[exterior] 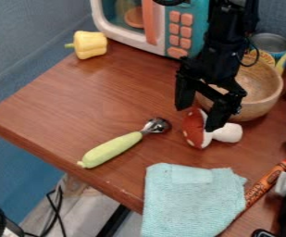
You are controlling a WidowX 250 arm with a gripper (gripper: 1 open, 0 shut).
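Observation:
My black gripper (202,109) hangs with its fingers parted, low over a toy mushroom (197,130) with a red-and-white cap and white stem, which lies on the wooden table (83,116) in front of a wooden bowl (259,97). The fingertips are near the top of the cap; whether they touch it cannot be told.
A pale green scoop (112,150) lies to the left, a blue cloth (192,204) at the front. A toy microwave (145,23), a yellow pepper (91,44) and cans (268,46) are at the back. Bottles crowd the right edge. The left of the table is otherwise clear.

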